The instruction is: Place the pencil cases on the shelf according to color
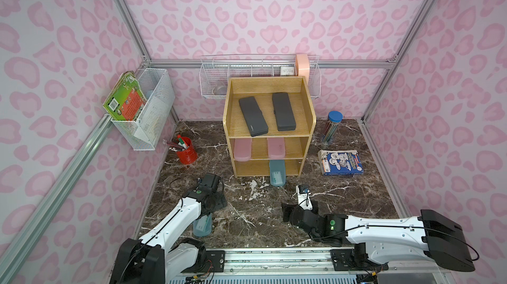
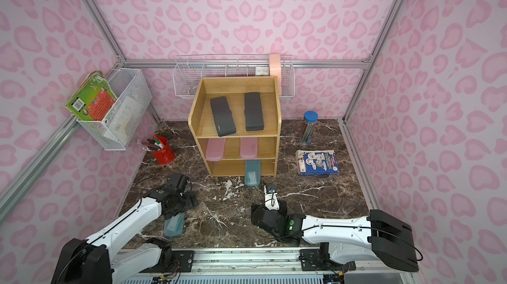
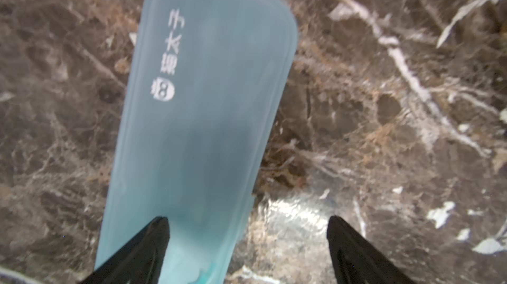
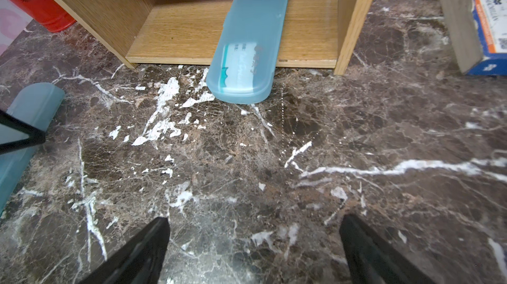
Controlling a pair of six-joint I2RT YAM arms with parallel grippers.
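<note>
On the wooden shelf (image 1: 269, 139), two dark grey pencil cases (image 1: 253, 116) lie on the top level and two pink cases (image 1: 276, 147) on the middle one. A blue case (image 4: 245, 46) rests on the bottom board, its near end jutting past the front edge. Another blue case (image 3: 195, 125) lies flat on the table at the left, under my left gripper. That gripper is open, one finger over the case and the other over bare marble. My right gripper stands open and empty in front of the shelf, above the marble.
A red pencil cup (image 1: 187, 152) stands left of the shelf. To its right are a blue-lidded jar (image 1: 331, 127) and a blue book (image 1: 342, 162). White wire baskets (image 1: 153, 109) hang on the frame. Between the arms the tabletop is clear.
</note>
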